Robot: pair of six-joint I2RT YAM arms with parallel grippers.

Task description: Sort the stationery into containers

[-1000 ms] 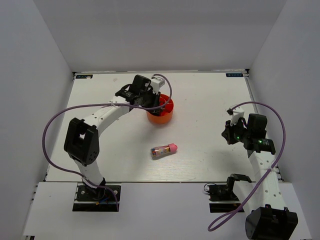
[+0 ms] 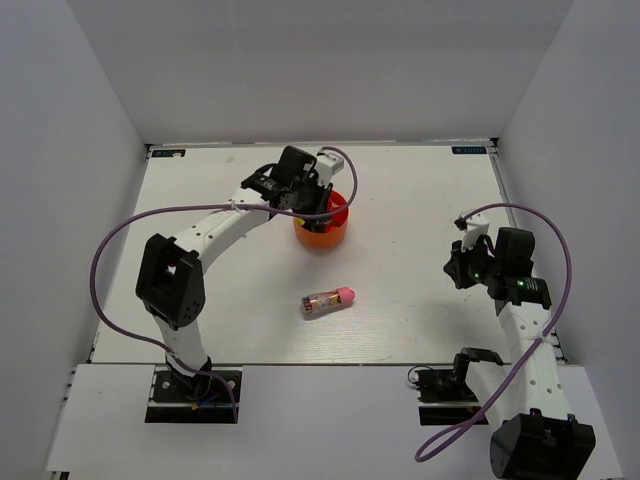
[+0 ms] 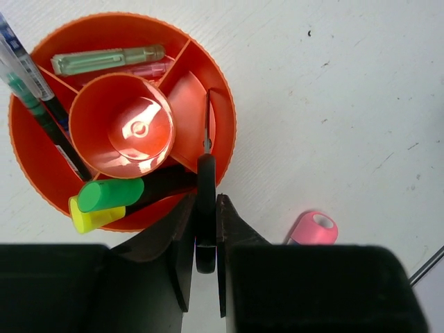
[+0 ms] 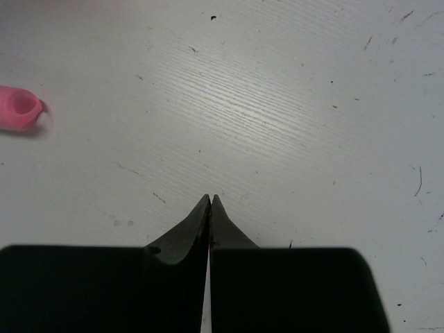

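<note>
My left gripper is shut on a slim black-handled tool [image 3: 206, 177] with a thin metal blade. The blade overlaps the empty right-hand compartment of the round orange organizer [image 3: 225, 104] in the left wrist view; whether it touches the floor there, I cannot tell. Other compartments hold a green-tinted pen [image 3: 107, 60], dark pens [image 3: 52, 135] and green- and yellow-ended markers [image 3: 111, 195]. The central cup [image 3: 139, 128] is empty. A patterned tube with a pink cap [image 2: 328, 301] lies on the table. My right gripper is shut, nothing showing between its fingers.
White table [image 2: 420, 240] stays bare between the organizer and the right arm. Grey walls [image 2: 560, 170] stand at the sides and back. A purple cable [image 2: 110, 245] loops along the left arm, and another [image 2: 565, 260] hangs by the right arm.
Over the last second my left gripper has shifted a little to the right over the organizer. The right arm and the pink-capped tube have stayed put.
</note>
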